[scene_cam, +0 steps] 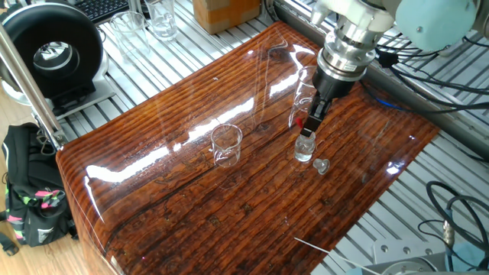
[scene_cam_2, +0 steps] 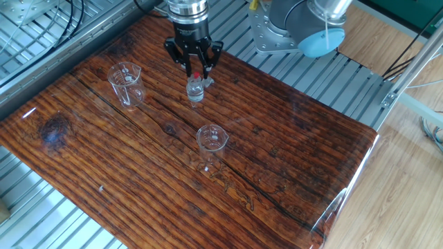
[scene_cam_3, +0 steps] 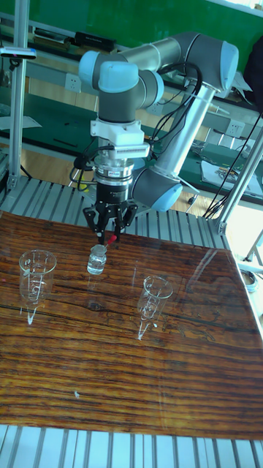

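Note:
My gripper [scene_cam_2: 196, 69] points down just above a small clear glass bottle [scene_cam: 304, 148] near the robot's side of the table. Clear liquid appears to fill the bottle's lower part, and it stands upright. A small red piece [scene_cam_2: 196, 75] shows by my fingertips, above the bottle's mouth; in exterior view 3 the red piece [scene_cam_3: 110, 238] looks slanted. My fingers stand some way apart, but whether they press on anything is unclear. A clear glass stopper [scene_cam: 322, 165] lies on the table beside the bottle.
One clear beaker [scene_cam_2: 212, 139] stands near mid-table, and a taller beaker [scene_cam_2: 127, 84] stands to one side of the bottle. The wooden tabletop [scene_cam_2: 291, 145] has wide bare areas. Outside it are more glassware [scene_cam: 130, 32] and a cardboard box [scene_cam: 225, 14].

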